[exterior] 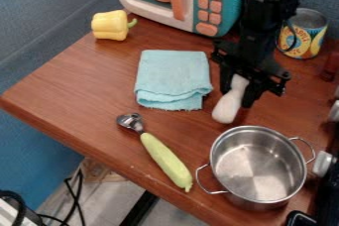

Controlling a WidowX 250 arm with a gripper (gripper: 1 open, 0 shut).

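Observation:
My black gripper (247,76) is at the right of the table, over a white elongated object (228,104) that slants down to the wood; its upper end is between my fingers, which appear closed on it. A light blue folded cloth (171,76) lies to the left. A steel pot (257,168) with two handles sits in front. A metal scoop with a pale yellow-green handle (166,159) lies left of the pot.
A toy microwave (163,0) stands at the back, a yellow pepper (110,25) at back left, a can (303,38) at back right. The wooden table's (73,96) left part is otherwise clear.

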